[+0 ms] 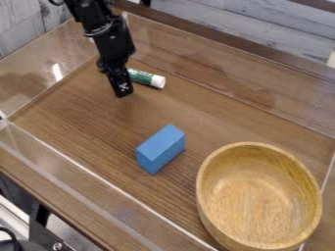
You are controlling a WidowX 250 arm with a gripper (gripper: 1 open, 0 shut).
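My black gripper [118,80] reaches down from the upper left to just over the wooden table, its fingertips low beside a small white-and-green object [145,78] that lies just to its right. The gripper looks narrow and shut; I see nothing clearly held, though it is small in this view.
A blue block [161,148] lies at the lower middle. A round yellow wooden bowl [260,162] stands at the lower right. The table's left front and right back are clear. A dark cable or fitting shows at the bottom left corner.
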